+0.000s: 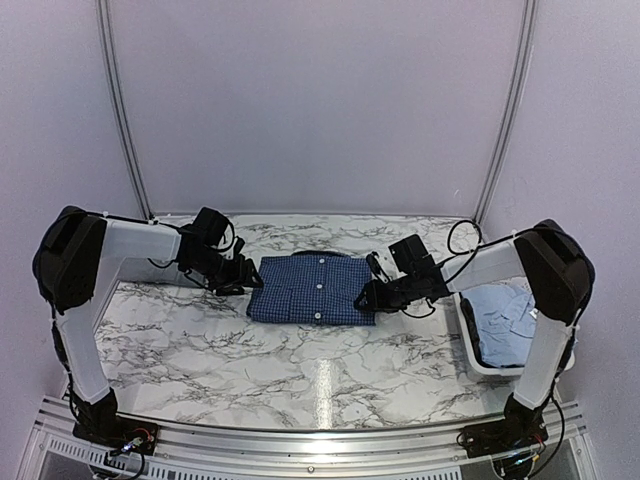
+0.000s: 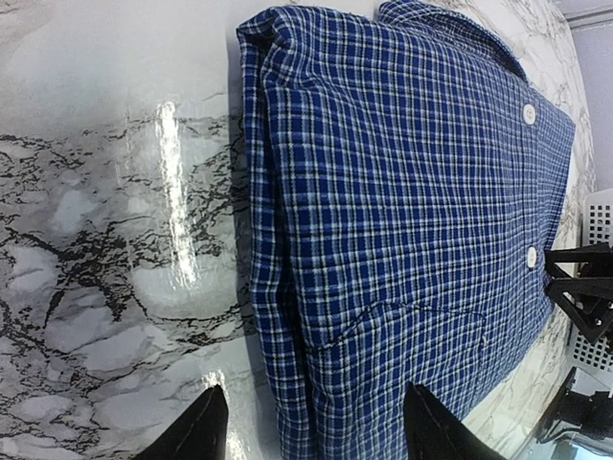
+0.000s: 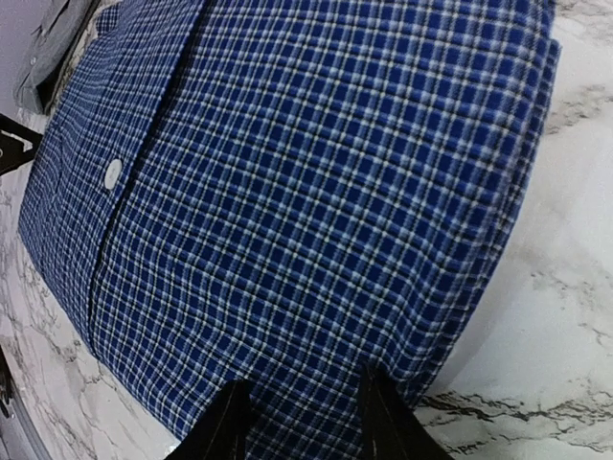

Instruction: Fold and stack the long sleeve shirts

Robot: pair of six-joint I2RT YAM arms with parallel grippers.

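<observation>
A dark blue checked shirt (image 1: 300,285), folded to a rectangle with its buttons up, lies flat in the middle of the table. At its left edge my left gripper (image 1: 256,275) stands open; the left wrist view shows its fingers (image 2: 196,426) spread, with the shirt's side edge between and beyond them. Over the shirt's right side is my right gripper (image 1: 364,300), also open, its fingers (image 3: 225,422) apart above the checked cloth near the right edge. Whether the fingertips touch the cloth, I cannot tell.
On the right, a white basket (image 1: 470,350) holds light blue cloth (image 1: 503,325), partly behind the right arm. The marble-patterned table (image 1: 230,370) is clear in front of the shirt. The left arm covers the back left of the table.
</observation>
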